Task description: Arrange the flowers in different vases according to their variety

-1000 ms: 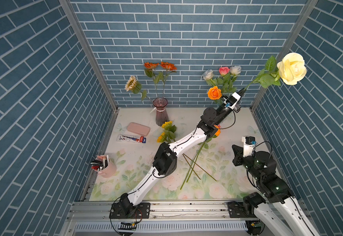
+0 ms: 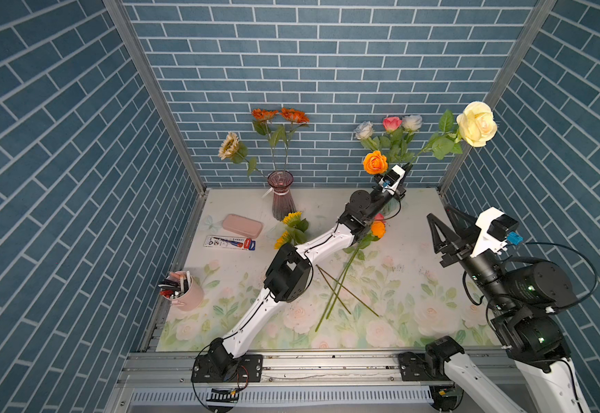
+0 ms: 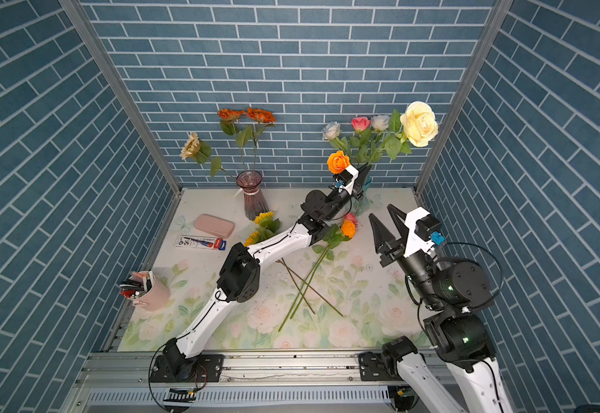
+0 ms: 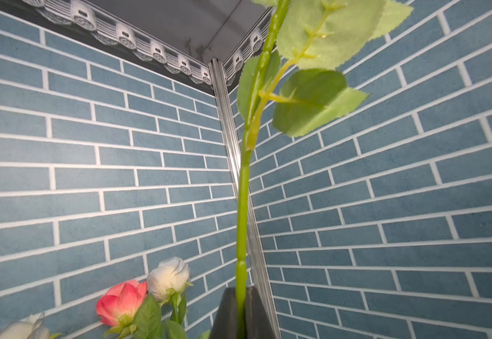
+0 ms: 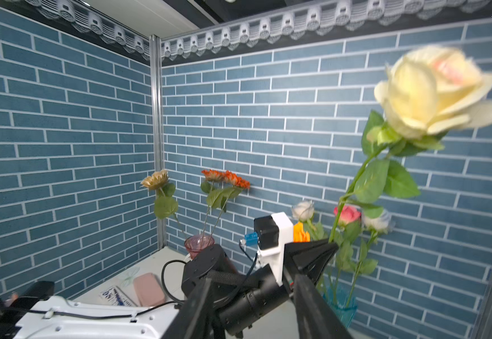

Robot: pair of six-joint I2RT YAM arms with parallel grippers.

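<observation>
A yellow rose (image 2: 476, 124) stands over the blue vase (image 5: 342, 305) at the back right, its green stem (image 4: 241, 237) between the shut fingers of my left gripper. Pink, white and orange roses (image 3: 338, 162) are in that vase. A purple vase (image 2: 282, 196) holds orange and pale flowers (image 2: 294, 115). Sunflowers (image 3: 264, 219) and an orange rose (image 2: 378, 229) lie on the table, partly hidden by my left arm. My right gripper (image 3: 382, 227) stands open and empty at the right.
A pink case (image 2: 241, 225), a boxed pen (image 2: 227, 242) and a pink cup of pens (image 2: 186, 298) are at the left. The right part of the table (image 2: 424, 275) is bare under my right arm.
My right gripper has risen, its fingers now apart. My left gripper has moved left and slightly down; the yellow rose has moved left.
</observation>
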